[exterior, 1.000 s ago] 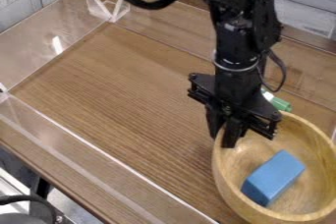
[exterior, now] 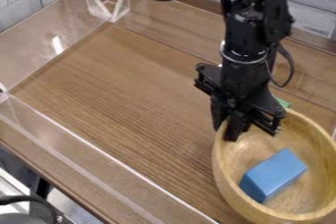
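My black gripper (exterior: 237, 115) hangs over the upper left rim of a cream oval bowl (exterior: 230, 184) at the lower right. Its fingers are low at that rim; what lies between them is hidden. A blue block (exterior: 273, 174) lies in the bowl. A small green object (exterior: 284, 103) shows behind the gripper on the right, mostly hidden.
The wooden tray floor (exterior: 105, 90) is bare across the left and middle. Clear walls run along the left and back, with a white clip-like piece (exterior: 110, 2) at the back left.
The gripper has shifted slightly, and less of the green object shows behind it. The bowl and blue block look nearly unchanged.
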